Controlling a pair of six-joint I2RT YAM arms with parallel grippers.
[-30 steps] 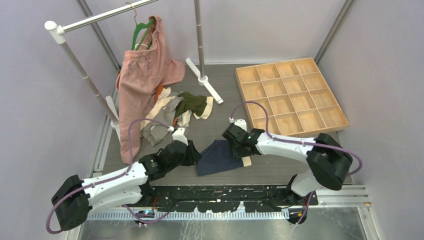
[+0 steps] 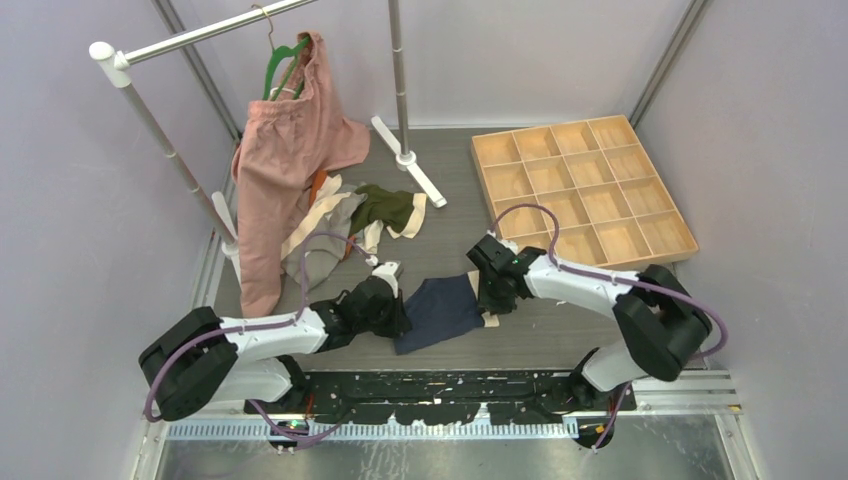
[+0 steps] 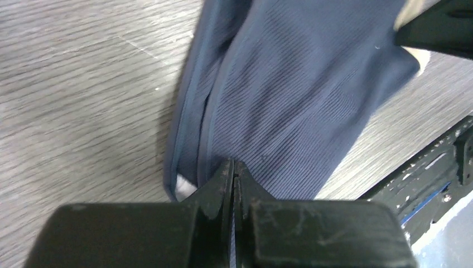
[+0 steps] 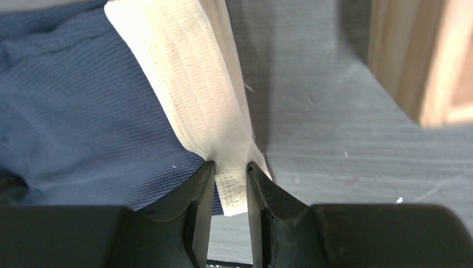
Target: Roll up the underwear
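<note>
Dark blue underwear with a cream waistband lies folded flat on the floor between my two arms. In the right wrist view, the cream waistband runs down between the fingers of my right gripper, which is shut on it near its lower end. My left gripper is shut over the other end of the navy cloth, its fingertips together and low against the fabric. Whether any cloth is pinched between them cannot be made out.
An empty wooden compartment tray stands at the back right. Several crumpled clothes lie at the back left, below pink trousers on a rack. Bare floor separates the pile from the tray.
My left gripper has moved right onto the cloth's left end. The right gripper shifted right to the waistband, and the waistband is now pulled slightly to the left.
</note>
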